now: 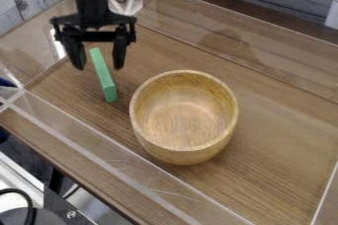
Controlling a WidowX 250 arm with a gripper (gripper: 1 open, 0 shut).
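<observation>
My gripper is at the upper left, open, its two dark fingers apart and pointing down over the far end of a green elongated object lying on the wooden table. A large round wooden bowl sits right of the green object. Whether the fingertips touch the green object cannot be told.
The wooden tabletop is clear on the right and in front. A small pale object, too unclear to name, is behind the arm at the top. A dark cable or object shows at the lower left edge.
</observation>
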